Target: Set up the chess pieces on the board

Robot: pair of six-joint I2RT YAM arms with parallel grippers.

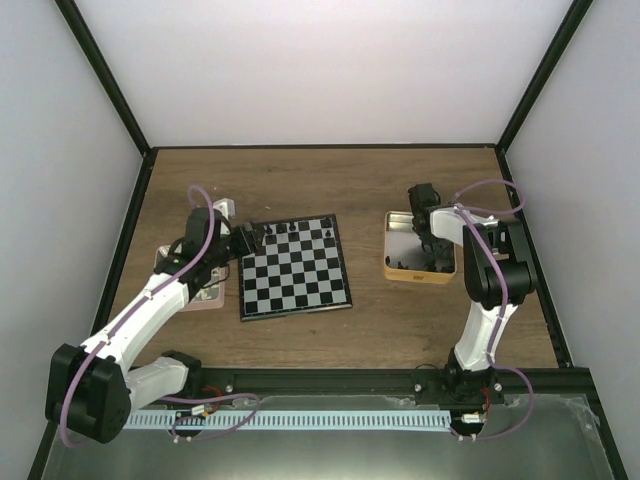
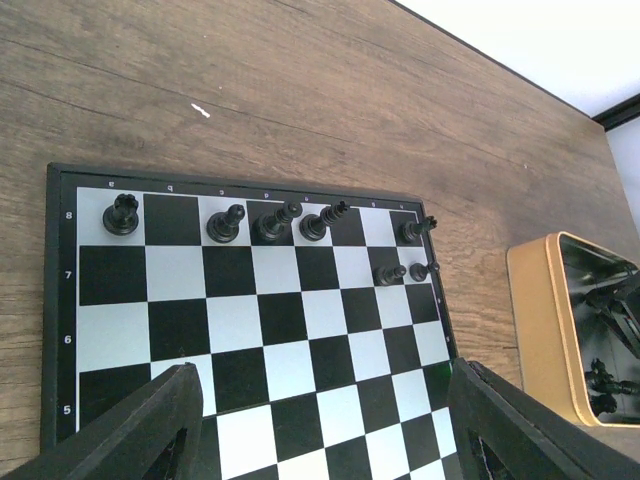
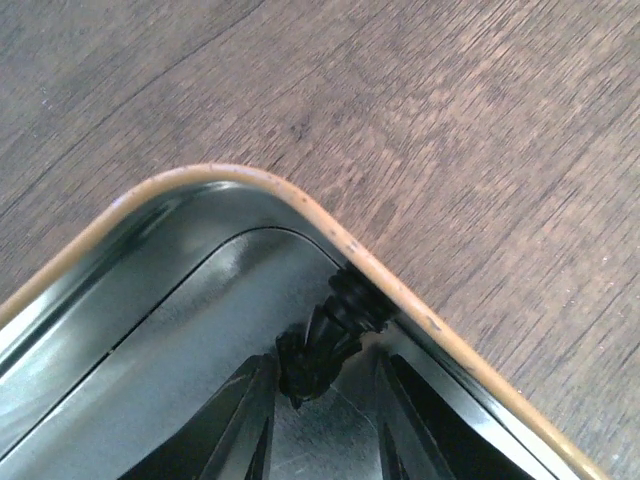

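Note:
The chessboard (image 1: 292,275) has several black pieces standing along its far rows, seen also in the left wrist view (image 2: 285,390). My left gripper hangs open over the board's left side, nothing between its fingers. My right gripper is down in the tan box (image 1: 418,277) at the right, its fingers part open just short of a black piece (image 3: 330,330) that lies on its side against the box wall, in a corner.
A pink box (image 1: 203,304) with pieces sits left of the board, partly under the left arm. Other black pieces lie in the tan box (image 2: 544,330). Bare table is behind and between board and box.

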